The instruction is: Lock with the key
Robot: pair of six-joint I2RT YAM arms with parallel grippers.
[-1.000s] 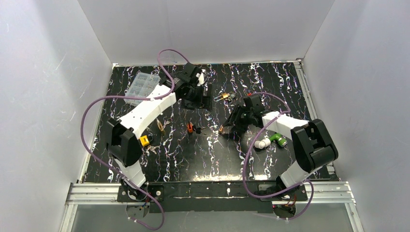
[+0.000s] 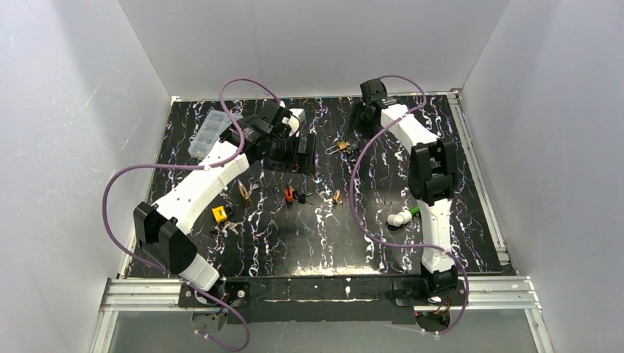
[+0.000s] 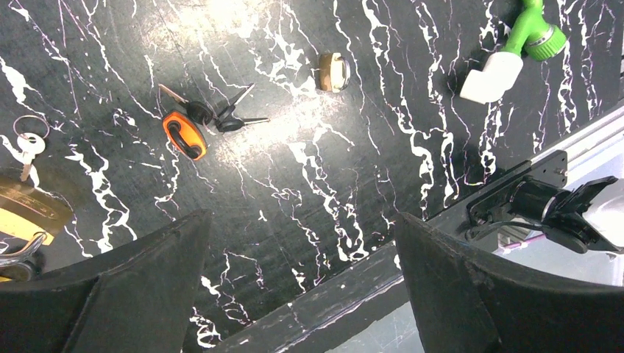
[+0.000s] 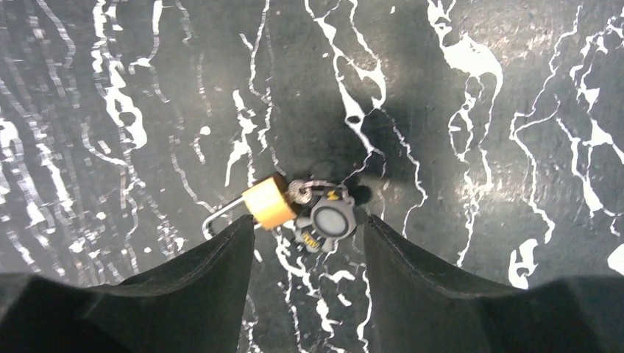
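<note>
A brass padlock (image 2: 342, 145) with a long shackle lies flat on the dark table, toward the back. In the right wrist view its gold body (image 4: 269, 202) touches or nearly touches a small round grey piece (image 4: 331, 219) with small metal parts around it. My right gripper is above these, fingers apart, holding nothing. My left gripper hangs open and empty over the table, left of the padlock in the top view. Below it lie an orange-and-black padlock (image 3: 184, 135), black-headed keys (image 3: 229, 121) and a small brass piece (image 3: 334, 72).
A yellow padlock (image 2: 220, 214) and a ring with a key (image 3: 31, 145) lie at the left. Behind the left arm stands a clear compartment box (image 2: 213, 133). A green-and-white pipe fitting (image 3: 524, 38) sits at right. The front middle is clear.
My right gripper has moved toward the back, from beside the small brass piece to near the long-shackled padlock. The left arm has shifted slightly left. The objects on the table have stayed put.
</note>
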